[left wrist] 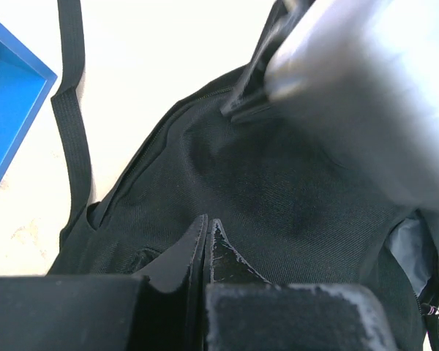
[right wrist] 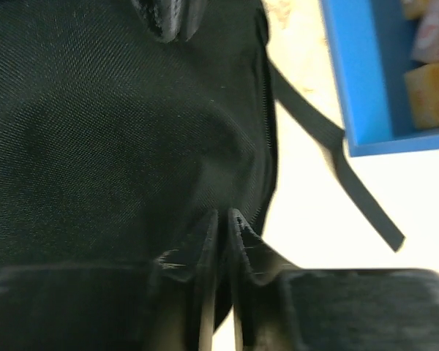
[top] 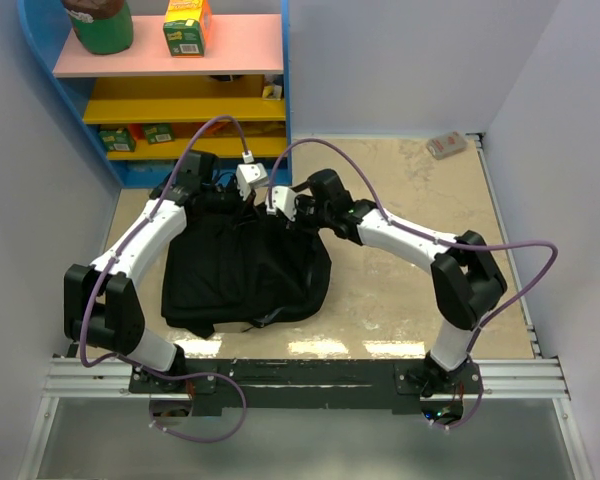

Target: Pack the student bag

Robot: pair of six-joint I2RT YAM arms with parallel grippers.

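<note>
A black backpack (top: 230, 285) lies flat on the table, under both arms. My left gripper is shut over the top part of the bag, with nothing visible between its fingers. My right gripper hovers at the bag's upper edge beside a zipped seam, its fingertips close together; whether they hold any fabric is not clear. A loose black strap (right wrist: 358, 190) lies on the table beside the blue shelf's base.
A blue shelf unit (top: 285, 100) with pink and yellow shelves holds boxes at the back left. A small pale object (top: 446, 144) lies at the back right. The table's right half is mostly clear.
</note>
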